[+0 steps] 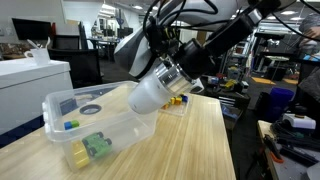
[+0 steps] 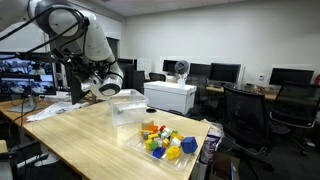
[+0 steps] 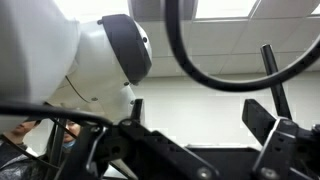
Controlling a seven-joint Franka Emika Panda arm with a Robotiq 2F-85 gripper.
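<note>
My gripper stands open in the wrist view, its dark fingers wide apart with only pale wall and ceiling between them. It is raised and points away from the table. In exterior view 1 the white arm bends in front of a clear plastic bin; cables cross the upper right, and the fingers cannot be made out. Green blocks and a yellow block show through the bin's near wall. A shallow tray of several coloured blocks sits on the table in exterior view 2.
The wooden table is bare across its near and left parts. A white box stands behind the bin. Office chairs and desks with monitors fill the background.
</note>
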